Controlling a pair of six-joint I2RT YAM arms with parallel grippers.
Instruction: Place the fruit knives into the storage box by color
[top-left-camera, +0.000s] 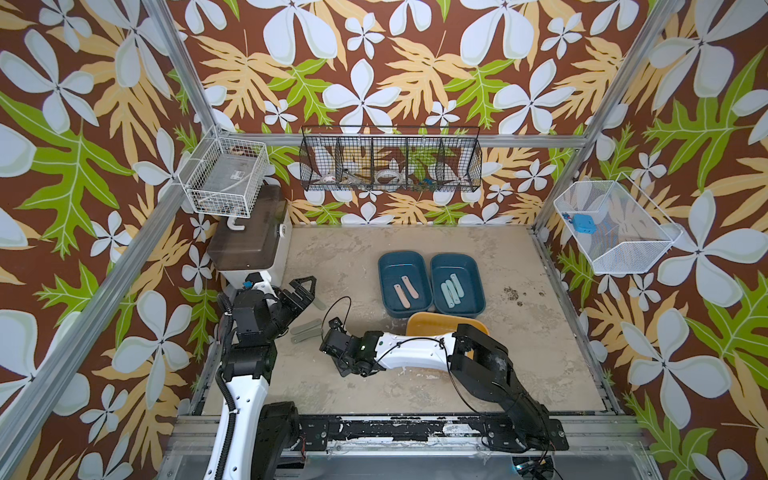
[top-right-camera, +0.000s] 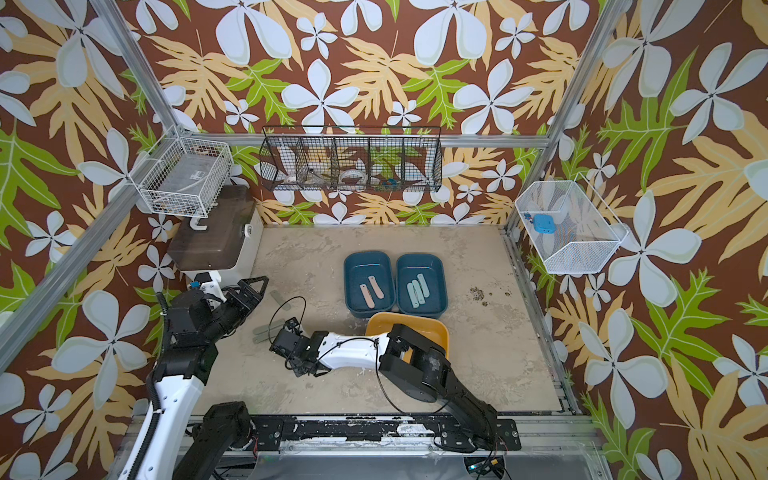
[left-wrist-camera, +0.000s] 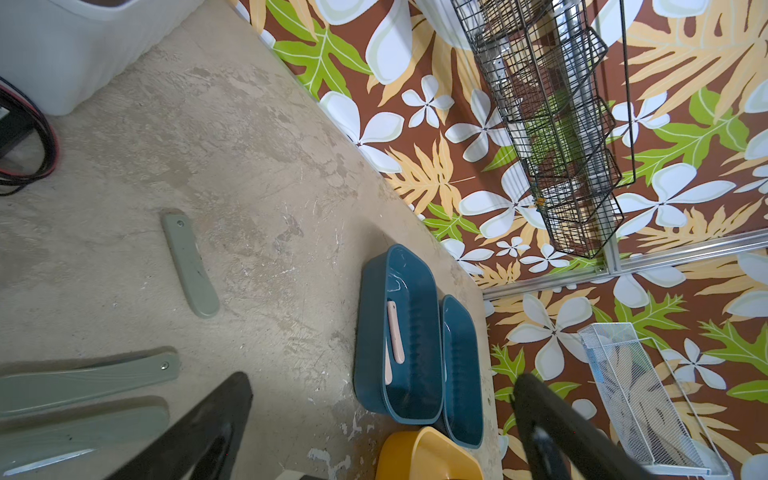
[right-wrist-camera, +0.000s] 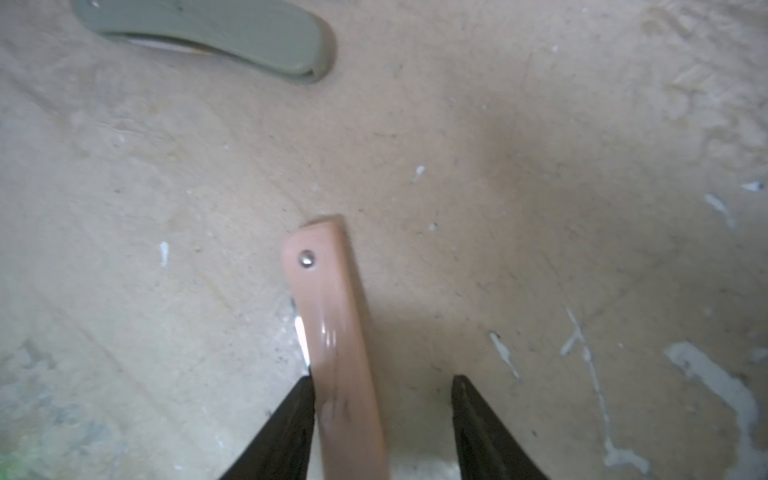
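A pink knife (right-wrist-camera: 336, 344) lies on the table between and under the part-open fingers of my right gripper, which is low over it. Sage-green knives lie on the left of the table, one also at the top of the right wrist view. My left gripper stands open above the table, holding nothing. The left blue box (top-left-camera: 404, 264) holds pink knives (top-right-camera: 368, 296); the right blue box (top-left-camera: 472, 272) holds several pale-green knives (top-right-camera: 416, 292). A yellow box (top-right-camera: 436, 336) stands in front, partly hidden by my right arm.
A brown-lidded appliance (top-left-camera: 244, 240) stands at the back left. Wire baskets (top-left-camera: 388, 164) hang on the rear and side walls. The table is clear behind the loose knives and right of the boxes.
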